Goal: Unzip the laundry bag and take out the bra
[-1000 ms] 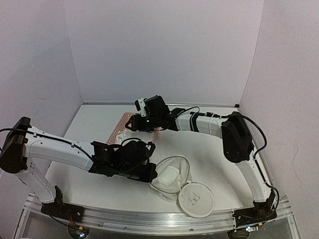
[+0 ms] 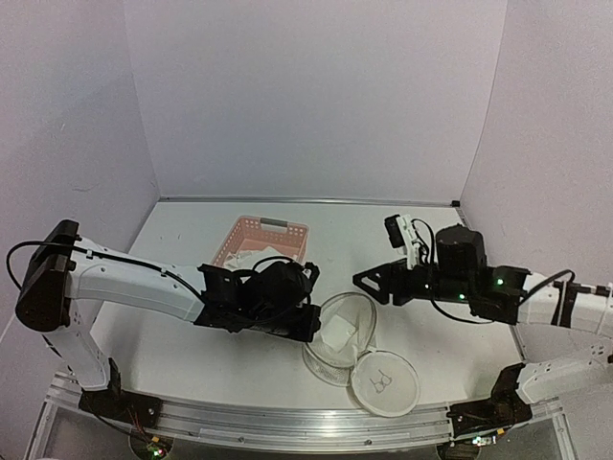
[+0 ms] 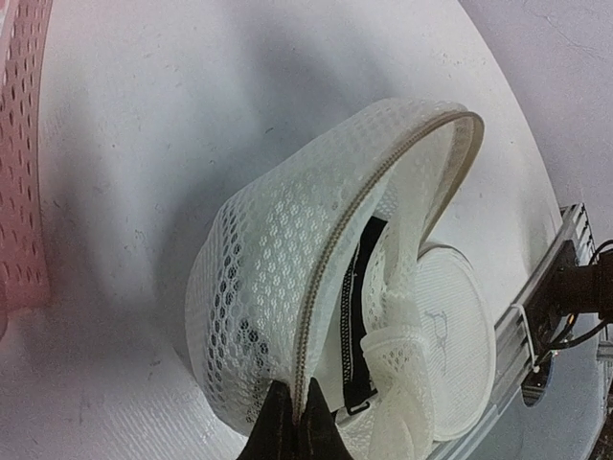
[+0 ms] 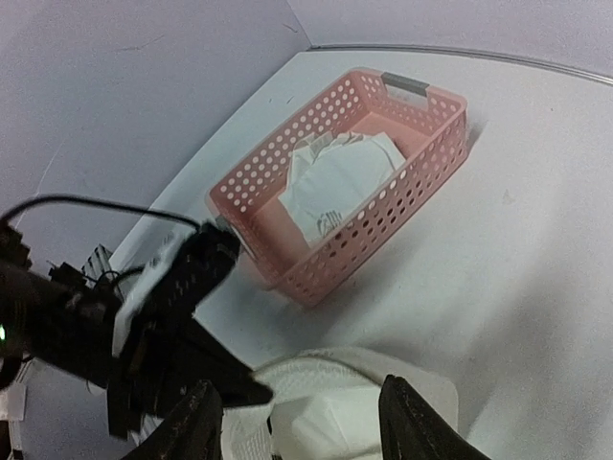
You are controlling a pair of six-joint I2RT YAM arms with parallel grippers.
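The white mesh laundry bag (image 2: 326, 369) stands unzipped, its round lid (image 2: 402, 395) with a bra drawing folded toward the table's front edge. In the left wrist view, my left gripper is shut on the bag's zippered rim (image 3: 330, 251), which rises in an arch. Inside the bag lie white material and a black band (image 3: 355, 321); whether these are the bra I cannot tell. My right gripper is open above the bag's mouth, fingers apart and nothing held. White contents (image 4: 330, 422) show below between its fingers.
A pink basket (image 4: 378, 230) with white cloth (image 4: 340, 182) in it sits behind the bag to the left. My left arm reaches across in front of the basket. The table right of the bag is clear.
My right arm has swung from over the basket to the right and forward, near the bag. The left gripper has shifted slightly right, and the bag and lid have moved with it.
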